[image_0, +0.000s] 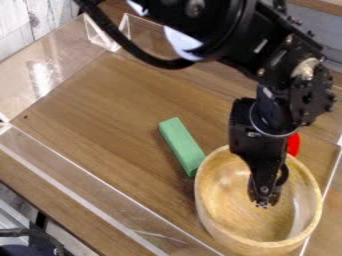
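A wooden bowl (254, 225) sits at the lower right. My black gripper (259, 186) is over it, fingertips down inside or just above the bowl's back half, open, with nothing clearly between them. A green block (179, 142) lies left of the bowl. A red object (293, 145) shows behind the gripper, partly hidden by it.
A clear tray with transparent walls surrounds a wooden floor (100, 120), which is bare at the left. A dark cable runs from the arm across the top.
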